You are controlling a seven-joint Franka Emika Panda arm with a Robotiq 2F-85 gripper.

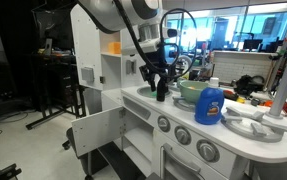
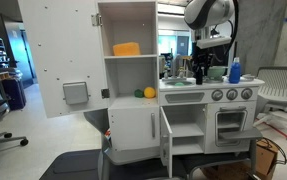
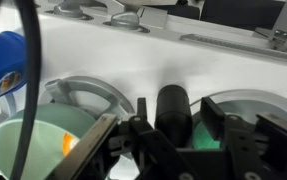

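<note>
A slim black bottle (image 1: 161,91) stands on the white counter in exterior view 1, beside a pale green bowl. My gripper (image 1: 162,79) is just above and around its top. In the wrist view the dark bottle (image 3: 173,115) lies between the two fingertips, with narrow gaps showing on both sides. The gripper is open, partly closed in around it. In exterior view 2 the gripper (image 2: 198,67) and the bottle look small and overlap, so contact there is unclear.
A pale green bowl (image 1: 192,91) and a blue detergent bottle (image 1: 209,103) stand close on the right. A grey burner piece (image 1: 253,123) lies farther right. Something green (image 3: 205,138) sits in the round basin beside the bottle. An open cabinet door (image 1: 99,130) hangs below.
</note>
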